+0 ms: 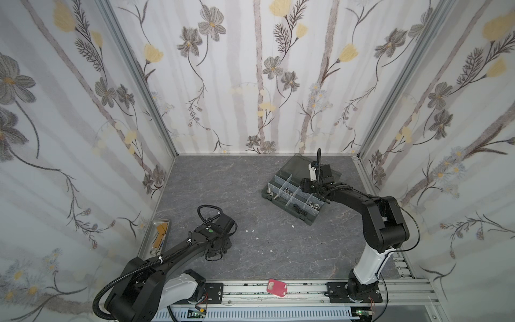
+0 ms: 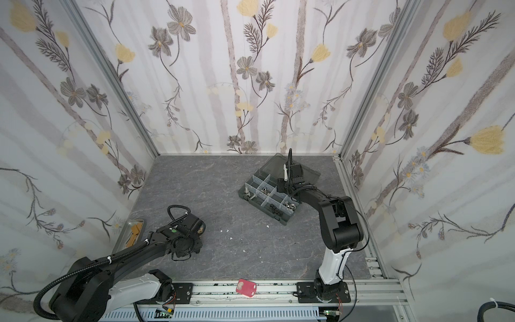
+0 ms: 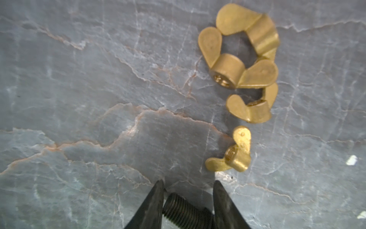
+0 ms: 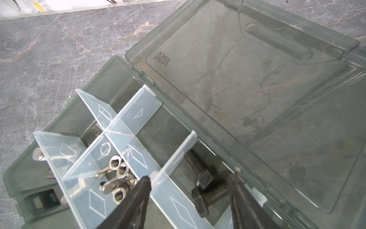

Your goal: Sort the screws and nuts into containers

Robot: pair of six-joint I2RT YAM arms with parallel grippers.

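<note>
Between the fingertips of my left gripper lies a dark threaded screw [image 3: 186, 211] on the grey table; the fingers stand apart at its two ends, and whether they touch it is unclear. Several brass wing nuts [image 3: 228, 70] lie beyond it. In the right wrist view, my right gripper is open over the divided grey box [image 4: 114, 76]. Below its fingers, one compartment holds two dark bolts [image 4: 202, 173]. An adjoining one holds silver wing nuts [image 4: 118, 177], and a silver screw [image 4: 53, 153] sits farther left.
The box's clear lid [image 4: 244, 91] is folded back flat. A metal tray [image 1: 144, 244] with yellow pieces stands at the left edge. White specks [image 1: 252, 231] dot the middle of the table, which is otherwise bare. A pink object [image 1: 276, 287] rests on the front rail.
</note>
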